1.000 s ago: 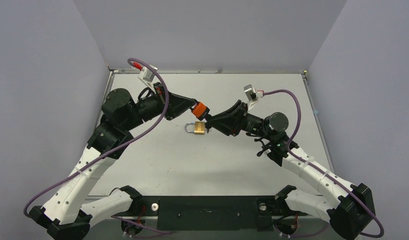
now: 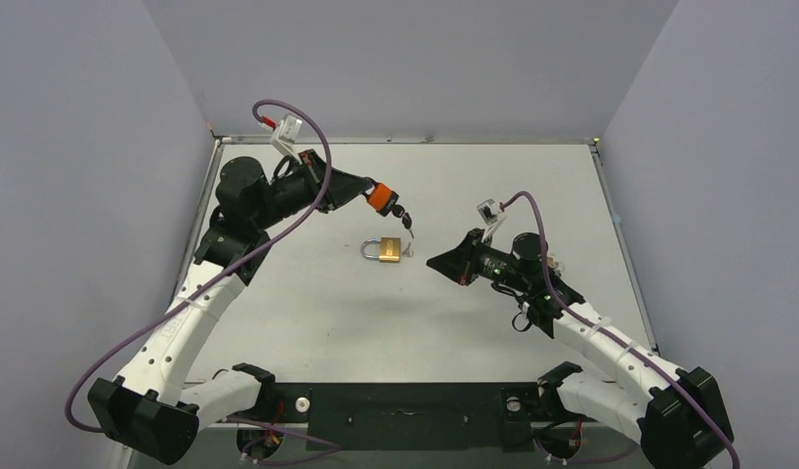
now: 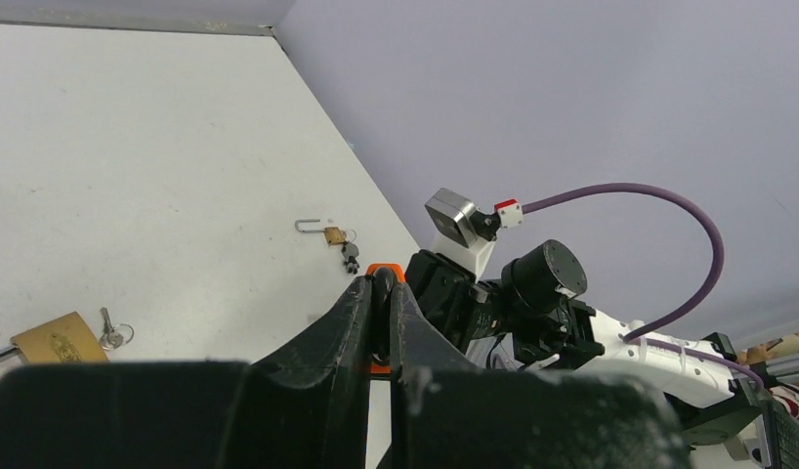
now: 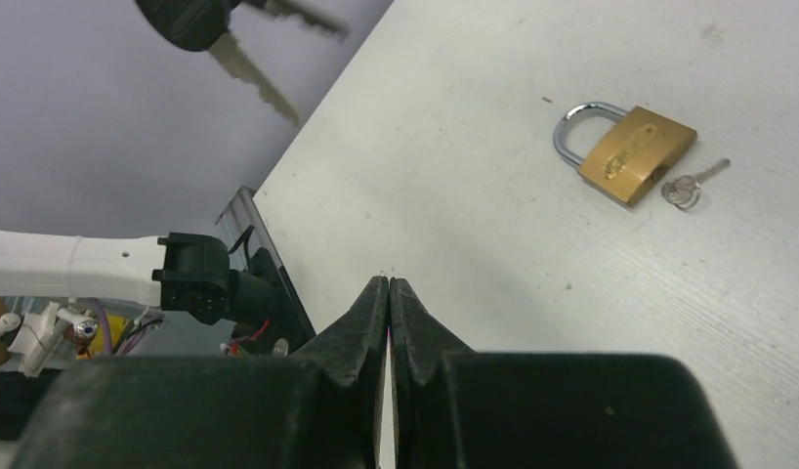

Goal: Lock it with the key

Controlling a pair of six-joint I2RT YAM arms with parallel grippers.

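In the top view my left gripper [image 2: 366, 185] is shut on an orange-and-black padlock [image 2: 381, 197], which hangs above the table. Dark-headed keys [image 2: 405, 219] dangle at the padlock's free end; they show large and blurred at the upper left of the right wrist view. From the left wrist view, the fingers cover most of the padlock's body, and whether its shackle is closed cannot be made out. Apart from the keys, to their lower right, my right gripper [image 2: 430, 264] is shut; nothing shows between its fingertips.
A brass padlock [image 4: 638, 154] lies on the table with silver keys [image 4: 684, 191] by its end. In the left wrist view, a smaller brass padlock [image 3: 334, 235] lies a little left of the middle, its shackle open. The table's front middle is clear.
My right gripper has drawn away from the dark keys, down and to the right, leaving them dangling. My left gripper with the orange padlock has shifted slightly up and left.
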